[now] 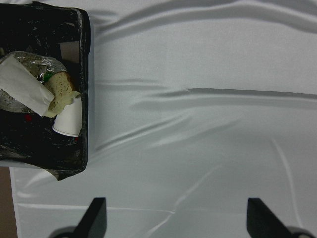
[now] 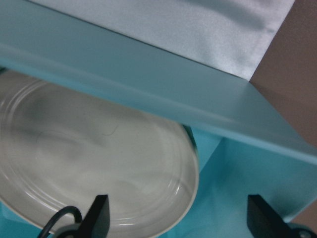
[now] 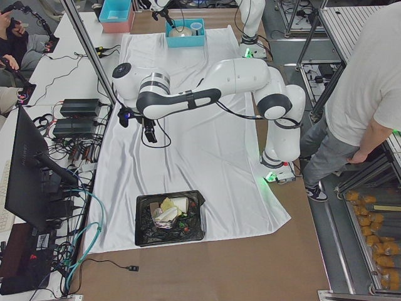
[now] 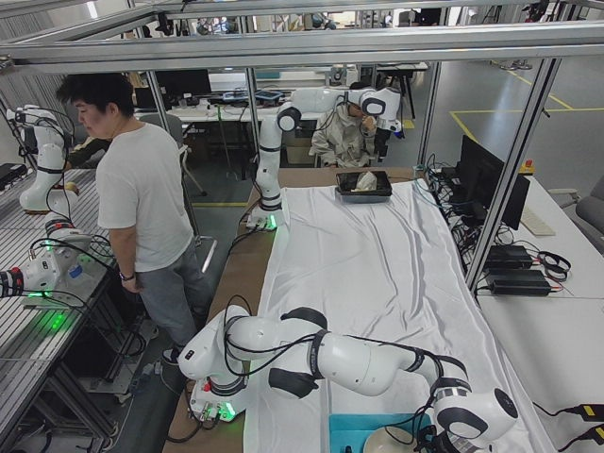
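A black tray [image 3: 144, 229] holds foil, paper, bread and a paper cup [image 1: 67, 121] on the white cloth. My left gripper hangs open above the cloth beside the tray, nothing between its fingers. My right gripper is open over a blue bin [image 3: 185, 41], where a pale lid or dish [image 2: 99, 153] lies. A small cup [image 3: 196, 28] also stands in that bin.
The middle of the cloth [image 4: 359, 245] is clear. A monitor [image 3: 31, 169], power units and cables line one side. A person [image 3: 351, 113] stands beside the other side, by metal frames.
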